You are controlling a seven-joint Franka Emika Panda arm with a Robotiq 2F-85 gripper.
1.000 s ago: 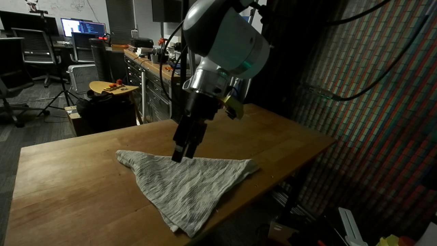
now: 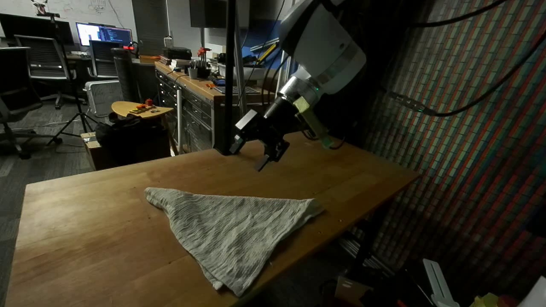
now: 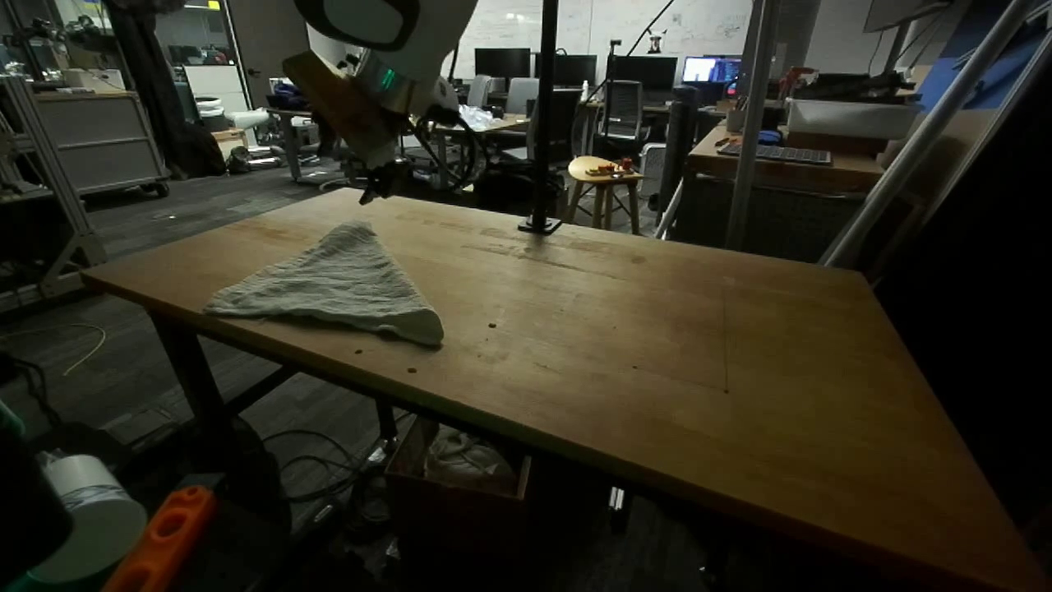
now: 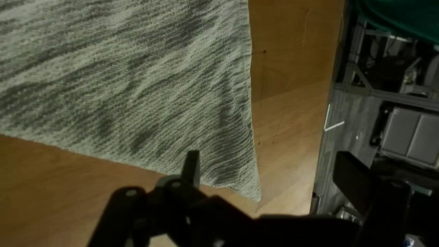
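Note:
A pale grey-white ribbed cloth [image 2: 238, 225] lies on the wooden table, folded into a rough triangle. Exterior view 2 shows the cloth [image 3: 330, 281] on the left part of the tabletop, one corner toward the near edge. My gripper [image 2: 248, 159] is tilted in the air above the table, behind the cloth and apart from it, its fingers wide with nothing between them. In the wrist view, the cloth [image 4: 164, 90] fills the upper left, and one of its corners points down between the spread fingers.
The wooden tabletop [image 3: 690, 335] is bare around the cloth, with broad free room to one side. A black post [image 3: 542, 138] stands at the table's back edge. Beyond the table are a cabinet bench [image 2: 189, 97] and a small stool [image 3: 603, 169].
My gripper has lifted away from just above the cloth's back edge, moving up and to the right in exterior view 1. It has tilted and its fingers have stayed spread. The cloth looks unmoved.

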